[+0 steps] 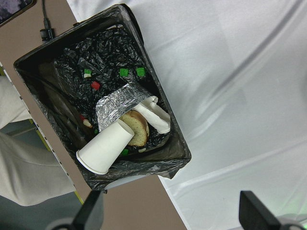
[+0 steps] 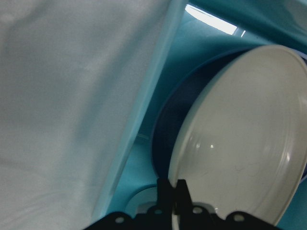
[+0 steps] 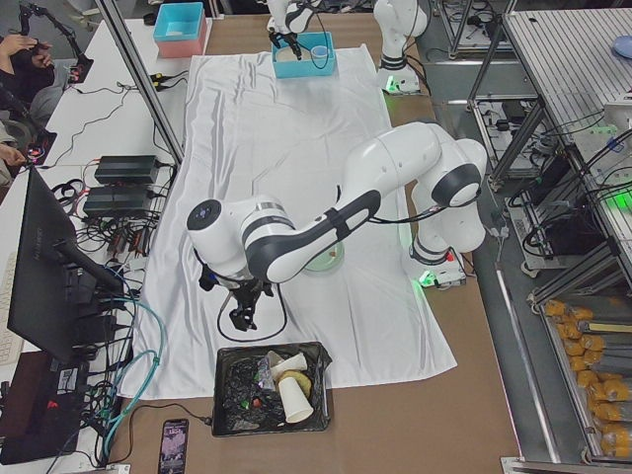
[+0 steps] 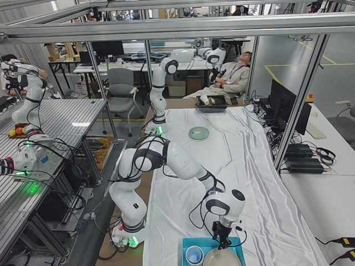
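My left gripper (image 3: 242, 314) hangs open and empty above the white cloth, beside a black lined bin (image 3: 272, 420). The bin holds a white paper cup (image 1: 103, 148), a bread slice (image 1: 137, 128), crumpled foil (image 1: 117, 103), white tissue and small scraps. A green plate (image 4: 198, 133) lies on the cloth, partly behind the left arm in the camera left view. At the far end, my right gripper is shut on the rim of a cream plate (image 2: 240, 134), tilted over a dark blue dish (image 2: 168, 124) inside a blue basket (image 4: 188, 244), which also holds a cup (image 4: 194, 255).
The middle of the cloth (image 3: 257, 128) is clear. A monitor (image 3: 44, 267), power units and cables crowd the left side. A phone (image 3: 174, 444) lies near the bin. Metal frame posts and benches flank the table.
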